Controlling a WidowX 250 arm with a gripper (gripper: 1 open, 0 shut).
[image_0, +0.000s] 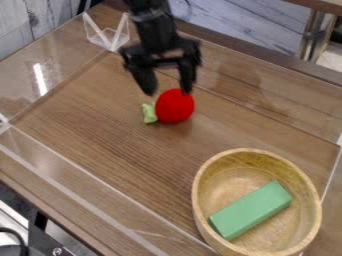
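Note:
My black gripper (154, 70) is above the wooden table (80, 140), at the upper middle of the camera view, its two fingers apart with nothing visible between them. Below and slightly right of it a red round object (175, 105) rests on the table, with a small light-green item (151, 114) against its left side.
A yellow bowl (210, 190) at the lower right holds a green block (253, 211). A clear, angular object (104, 30) stands at the back left. The left of the table is largely bare.

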